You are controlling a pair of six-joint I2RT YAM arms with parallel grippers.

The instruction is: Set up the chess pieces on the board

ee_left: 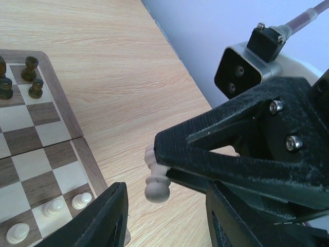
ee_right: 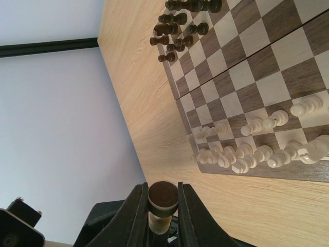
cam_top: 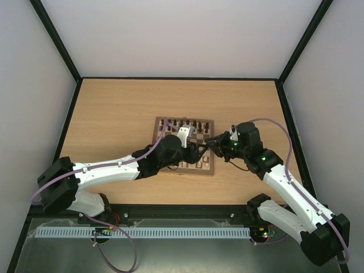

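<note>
A white chess piece (ee_right: 159,222) is pinched in my right gripper, its dark round base facing the right wrist camera. The left wrist view shows the same white piece (ee_left: 157,177) sticking out of the right fingers (ee_left: 216,149), its rounded end pointing down. My left gripper stands open close to that end, which appears in the gap between its fingertips; whether they touch it I cannot tell. Both grippers meet above the right part of the chess board (cam_top: 209,170). White pieces (ee_right: 241,159) stand along one side, dark pieces (ee_right: 175,19) along the opposite side.
The two arms nearly touch over the board and hide part of it from above. Bare wooden table (cam_top: 114,114) surrounds the board, with free room behind and to both sides. Pale walls (cam_top: 182,40) enclose the table.
</note>
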